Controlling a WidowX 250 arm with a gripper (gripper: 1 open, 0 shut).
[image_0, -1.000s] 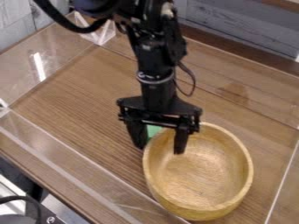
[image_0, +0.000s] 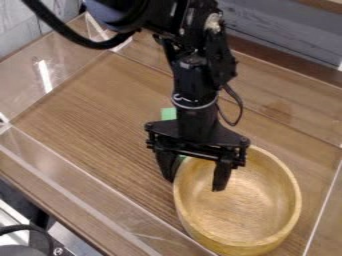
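Observation:
My black gripper (image_0: 195, 168) stands open at the centre of the camera view, over the left back rim of a round wooden bowl (image_0: 242, 218). Its left finger is at the rim and its right finger hangs over the bowl's interior. A green object (image_0: 168, 114) lies behind the gripper, mostly hidden by it. I see nothing clearly held between the fingers.
The wooden tabletop (image_0: 94, 120) is clear to the left and back. Transparent edging runs along its left and front. A white and grey wall stands behind, and cables and equipment sit at the lower left.
The arm has shifted slightly right and toward the front, its fingers now a little lower in the view. The bowl has moved slightly right and down in the view.

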